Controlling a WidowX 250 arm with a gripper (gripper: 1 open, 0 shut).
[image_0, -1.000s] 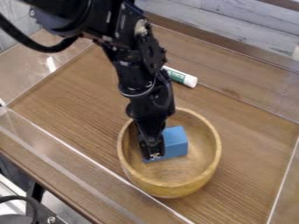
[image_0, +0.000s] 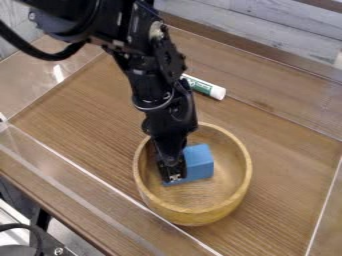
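Note:
My black gripper (image_0: 171, 165) reaches down into a wooden bowl (image_0: 217, 205) in the middle of the view. A blue block (image_0: 197, 160) is in the bowl, at the gripper's fingertips. The fingers are dark and partly overlap the block; they look closed on it, though the exact contact is hard to see.
A white and green tube (image_0: 206, 86) lies on the wooden table (image_0: 74, 125) behind the bowl. The table is clear to the left and right. A white plank wall runs along the back.

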